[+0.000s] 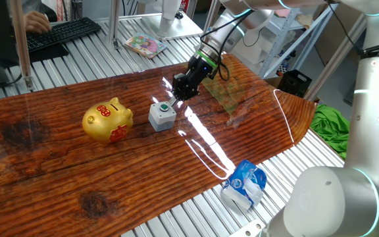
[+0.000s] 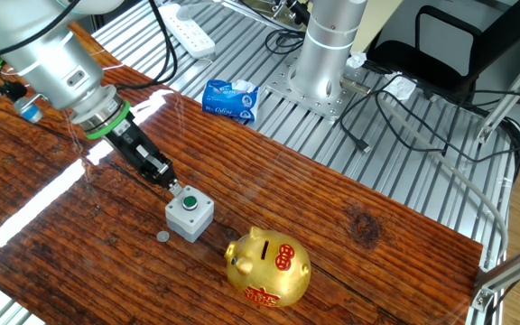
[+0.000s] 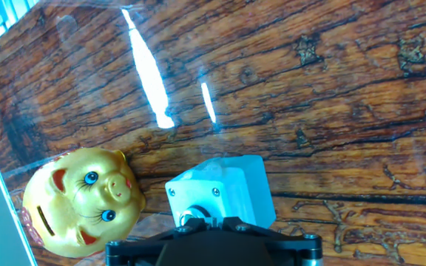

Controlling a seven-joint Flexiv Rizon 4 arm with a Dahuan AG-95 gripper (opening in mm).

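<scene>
A white box with a green push button (image 2: pixel 190 202) stands on the wooden table, its button facing up. My gripper (image 2: pixel 178 189) reaches down at a slant to the edge of the box top, its tips close beside the button; whether they touch it I cannot tell. In the wrist view the gripper looks shut, with nothing showing between its fingers, and it hides part of the box (image 3: pixel 231 188) and button. A golden piggy bank (image 1: pixel 108 121) with red markings sits near the box, its slot (image 2: pixel 264 250) facing up.
A small round coin-like disc (image 2: pixel 162 236) lies on the wood beside the box. A blue tissue pack (image 2: pixel 230 100) rests at the table's edge by the robot base. A power strip (image 2: pixel 188 32) and cables lie beyond. Much of the wooden tabletop (image 1: pixel 110 191) is bare.
</scene>
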